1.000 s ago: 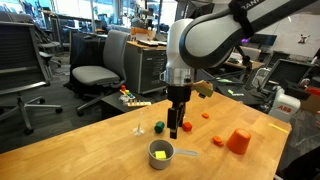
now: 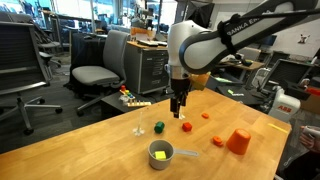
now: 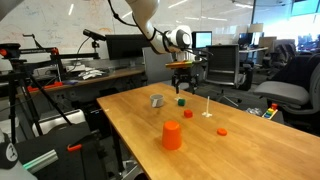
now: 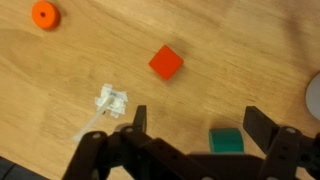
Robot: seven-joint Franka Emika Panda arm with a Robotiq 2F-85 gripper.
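Observation:
My gripper [image 2: 178,108] hangs open above the far part of the wooden table, with nothing held. In the wrist view, a green block [image 4: 226,140] shows between the open fingers, nearer the right-hand one, on the table below. A red block [image 4: 166,62] lies on the wood ahead of the gripper. The metal pot [image 2: 160,154] stands nearer exterior view 1's camera, with something yellow-green inside; its edge [image 4: 315,97] shows at the right of the wrist view. The green block [image 3: 181,100] sits beyond the red block [image 3: 188,114] in exterior view 2.
An orange cup [image 2: 239,142] stands upside down on the table. A small orange round piece [image 4: 46,14] and a white piece [image 4: 112,101] lie nearby. A thin white upright item [image 3: 208,108] stands near the red block. The table's left part [image 2: 70,150] is clear.
My gripper has moved away from above the pot, toward the far side of the table. The pot and the blocks on the table look unmoved.

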